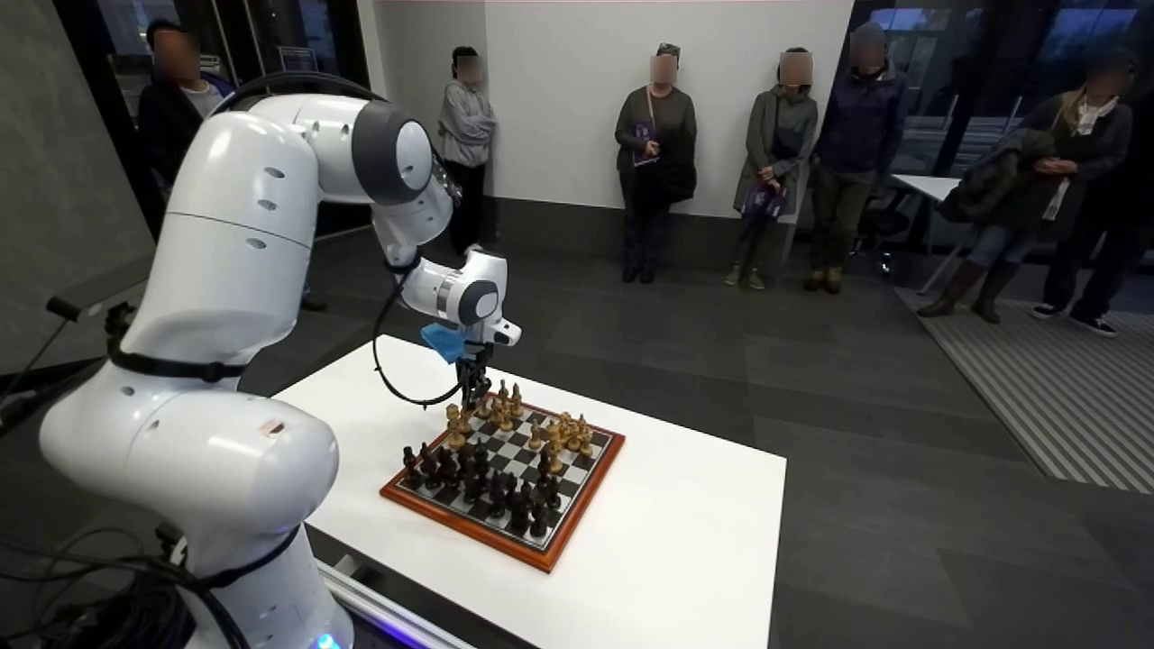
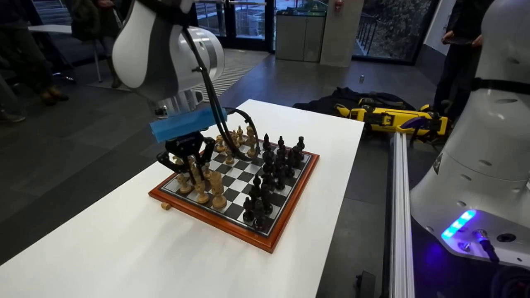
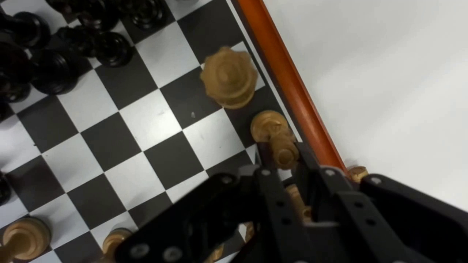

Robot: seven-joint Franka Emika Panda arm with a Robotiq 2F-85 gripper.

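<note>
A chessboard (image 2: 226, 226) with a reddish wooden border lies on the white table. Over its light-piece side, near one corner, my gripper (image 2: 196, 173) points downward. In the wrist view its black fingers (image 3: 308, 158) close around the upper part of a tan chess piece (image 3: 284, 153), whose round base is close to the border; I cannot tell whether that base touches the board. A larger tan piece (image 3: 229, 78) with a scalloped top stands on the board just beside it. More tan pieces are partly hidden beneath the gripper.
Black pieces (image 2: 279, 166) crowd the opposite side of the board. A small tan piece (image 2: 165, 205) rests on the table just off the border. Other tan pieces (image 1: 568, 433) stand farther along. Much of the table (image 1: 692, 508) is bare.
</note>
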